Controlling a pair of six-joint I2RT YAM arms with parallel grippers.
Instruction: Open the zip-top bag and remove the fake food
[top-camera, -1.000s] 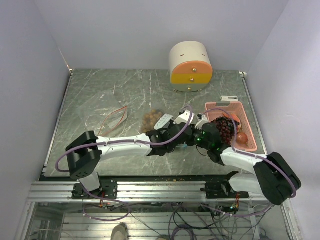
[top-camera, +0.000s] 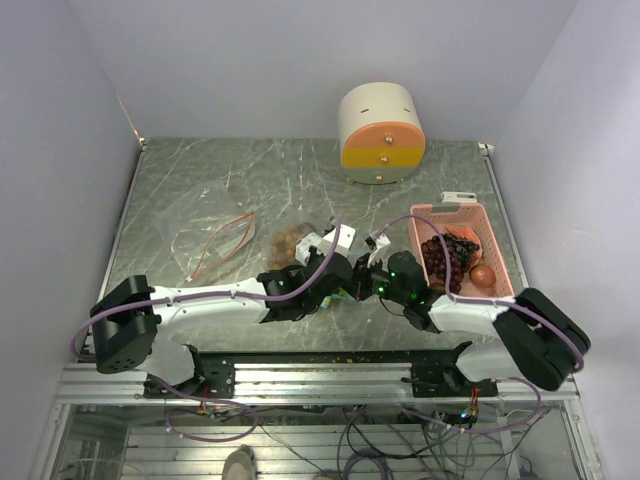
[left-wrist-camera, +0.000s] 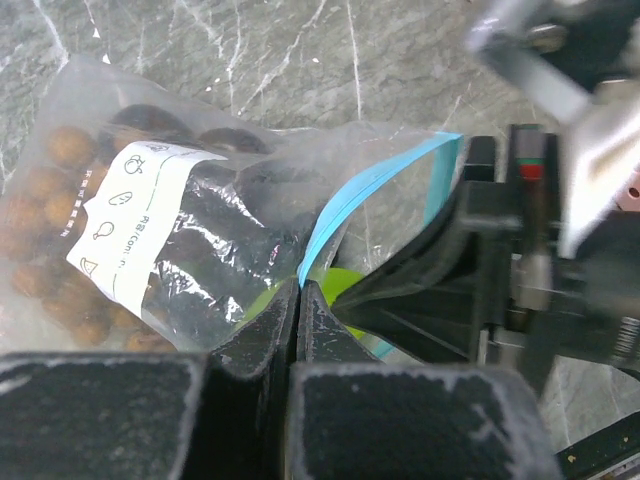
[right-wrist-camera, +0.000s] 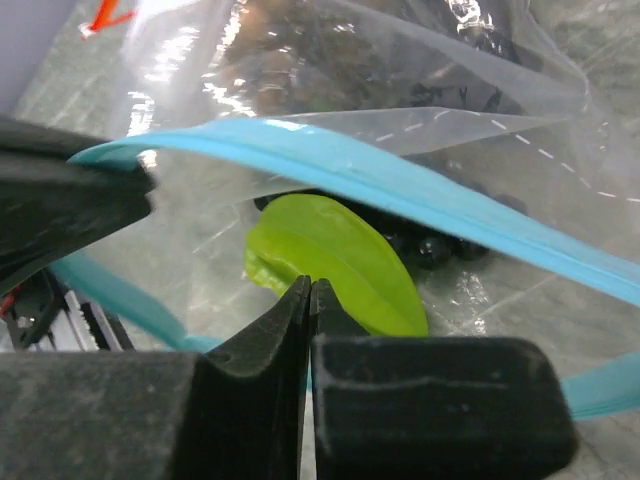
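A clear zip top bag (left-wrist-camera: 120, 70) with a blue strip (left-wrist-camera: 368, 182) along its mouth lies on the grey table. Inside are several brown balls (left-wrist-camera: 72, 147), dark pieces and a green piece (right-wrist-camera: 335, 255). My left gripper is shut on the blue-edged rim of the bag; in the right wrist view its fingers (right-wrist-camera: 65, 195) pinch that strip. The mouth gapes, with the two strips apart. My right gripper is shut, nothing showing between its fingertips, at the mouth in front of the green piece. From above, the arms hide most of the mouth.
A pink basket (top-camera: 416, 240) holding dark grapes (top-camera: 455, 262) and other food stands at the right. Another clear bag (top-camera: 190, 222) with a red strip lies flat at the left. A drawer cabinet (top-camera: 381, 110) stands at the back. Table behind the arms is mostly clear.
Over the last second my left gripper and the bag have shifted left. My right arm has moved left as well, staying close to the left gripper.
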